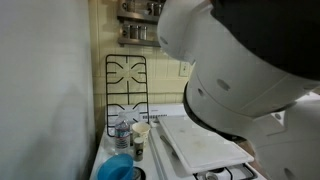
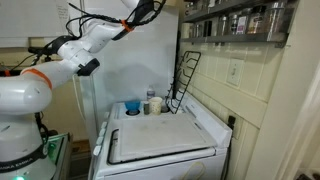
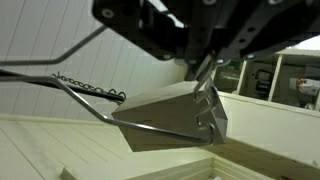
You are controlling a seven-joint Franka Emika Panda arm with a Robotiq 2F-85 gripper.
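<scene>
In the wrist view my gripper is shut, its fingers close together around part of a bent grey metal rod [image 3: 110,88]. Exactly where the fingers grip it is hard to make out. Behind the rod a pale grey block-like shape [image 3: 165,112] shows; whether it belongs to the same thing I cannot tell. Neither exterior view shows the gripper itself. The large white arm [image 1: 235,75] fills the right half of exterior view 1, and in exterior view 2 the arm [image 2: 95,42] rises on the left.
A white cover board [image 2: 160,135] lies over the stove. Beyond it stand a blue bowl [image 1: 115,168], a clear bottle [image 1: 122,133], a dark can [image 1: 138,148] and a cream cup [image 1: 141,130]. A black grate [image 1: 126,92] leans against the wall, under a spice shelf [image 2: 240,25].
</scene>
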